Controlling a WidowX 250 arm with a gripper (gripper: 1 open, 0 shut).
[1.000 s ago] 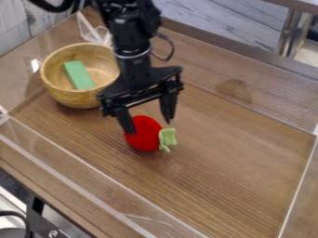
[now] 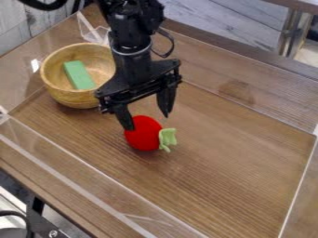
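Observation:
My black gripper hangs over the middle-left of the table, its two fingers spread open just above a red round object with a green leafy top, like a toy strawberry or tomato. The fingers frame the object's upper part from above; whether they touch it I cannot tell. A yellow bowl with a green block inside stands behind, to the left of the arm.
The wooden table is clear on the right and at the front. A pale rail runs along the back right edge, and a black cable shows at the bottom left corner.
The arm has risen slightly from where it was a second ago, its fingers now a little higher over the red object. The red object and the bowl look unmoved.

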